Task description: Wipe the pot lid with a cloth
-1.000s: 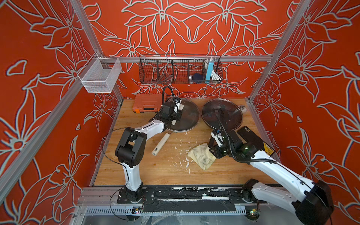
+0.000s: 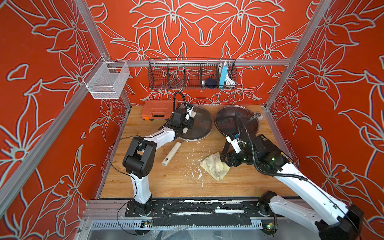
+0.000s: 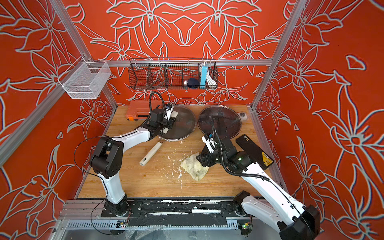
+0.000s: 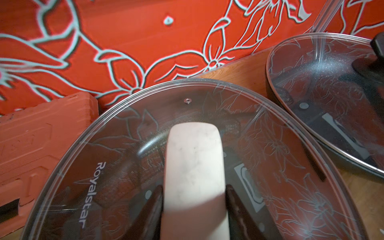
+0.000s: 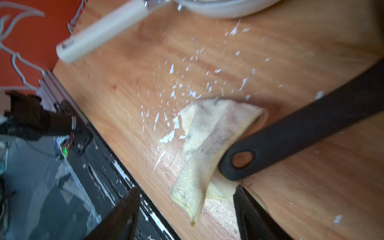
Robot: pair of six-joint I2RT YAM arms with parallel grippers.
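Observation:
The left glass pot lid (image 2: 204, 126) rests on a pan, its rim printed "Royalstar" in the left wrist view. My left gripper is shut on the lid's white handle (image 4: 194, 156). On the table front lies the pale yellow cloth (image 2: 214, 168), creased and stained. In the right wrist view the cloth (image 5: 208, 140) has a raised fold and sits below the tip of a black pan handle (image 5: 304, 124). My right gripper hovers at the cloth's right side, fingers apart, nothing gripped between them.
A second glass lid (image 2: 236, 122) covers a pan at the right. A white pan handle (image 2: 172, 154) points toward the front left. White flakes (image 2: 196, 166) are scattered mid-table. An orange case (image 2: 158, 108) and a black box (image 3: 254, 150) flank the pans.
My right gripper has drawn up a little. The cloth stays in nearly the same place. The left arm holds still.

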